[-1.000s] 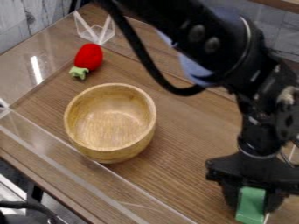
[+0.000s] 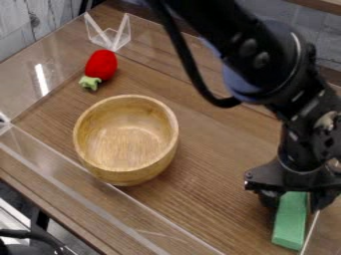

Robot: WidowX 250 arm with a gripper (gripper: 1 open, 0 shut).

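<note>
The black robot arm reaches down from the top to the lower right, where its gripper (image 2: 285,195) sits right over a green block (image 2: 289,229) near the table's bottom right. The gripper's fingers are dark and partly hidden; it looks open, and whether it touches the block cannot be told.
A yellow wooden bowl (image 2: 127,139) stands at the centre left. A red object with a green end (image 2: 100,68) lies at the upper left. Bare wooden table (image 2: 213,159) lies between bowl and gripper. Cables run at the bottom left.
The gripper has moved up from low over the green block, uncovering more of it than a second ago. The green block's lower part now shows slightly more rightward.
</note>
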